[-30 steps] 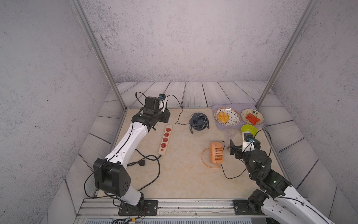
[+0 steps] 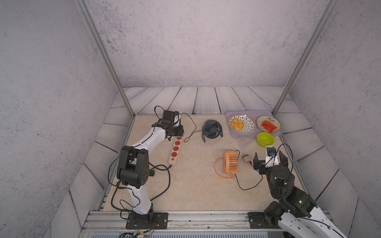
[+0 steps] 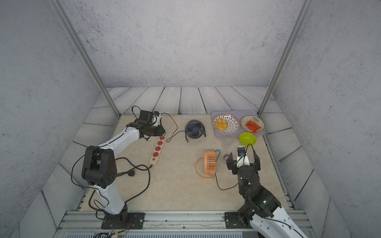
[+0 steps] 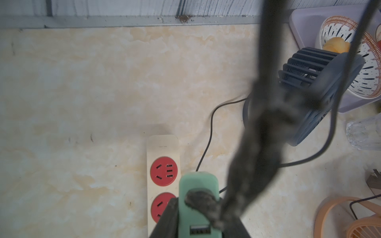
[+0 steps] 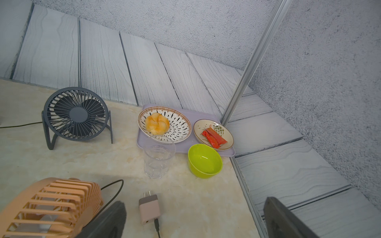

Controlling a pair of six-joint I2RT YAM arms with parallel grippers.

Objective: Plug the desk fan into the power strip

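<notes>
My left gripper [image 2: 179, 130] is shut on a mint-green plug adapter [image 4: 198, 182] above the far end of the white power strip [image 2: 174, 154]. In the left wrist view the adapter overlaps the strip's right edge, beside two red sockets [image 4: 164, 171]. Its prongs are hidden, and contact with the strip cannot be judged. A thin black cord [image 4: 211, 123] trails off the dark grey desk fan [image 2: 212, 129], which stands upright right of the strip. My right gripper hangs open and empty over the right side of the table.
An orange fan [image 2: 230, 162] and its pinkish adapter [image 5: 149, 208] lie right of centre. Beyond are a clear cup [image 5: 158, 158], a green bowl [image 5: 204, 160] and a lilac tray [image 5: 184, 148] with dishes. The strip's black cable [image 2: 168, 182] loops at front left.
The left gripper has come toward the strip's far end, moving nearer and slightly right, with the cord trailing along. The right gripper has drawn back to the right, away from the pinkish adapter.
</notes>
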